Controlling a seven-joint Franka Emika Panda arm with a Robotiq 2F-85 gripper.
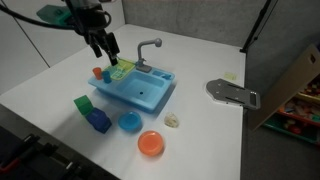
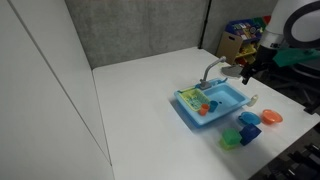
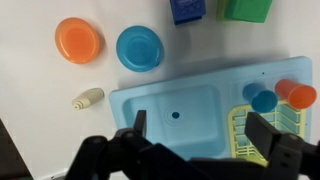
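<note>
My gripper stands open above the toy sink, its two fingers wide apart and nothing between them. In exterior view 1 the gripper (image 1: 102, 56) hangs in the air over the rack side of the blue sink (image 1: 160, 100). A yellow-green rack (image 2: 190, 100) sits at one end of the sink. A blue cup (image 3: 263, 98) and an orange cup (image 3: 297, 94) stand at that end, by the rack. Outside the sink lie a blue plate (image 3: 139, 48), an orange plate (image 3: 78, 40), a dark blue block-like item (image 3: 187, 10) and a green one (image 3: 247, 8).
A grey faucet (image 1: 148, 45) rises at the sink's back edge. A small pale object (image 1: 171, 121) lies beside the sink, and a grey metal tray (image 1: 232, 94) is farther right. Shelves with bins (image 1: 295, 110) border the table. Free white table surrounds these things.
</note>
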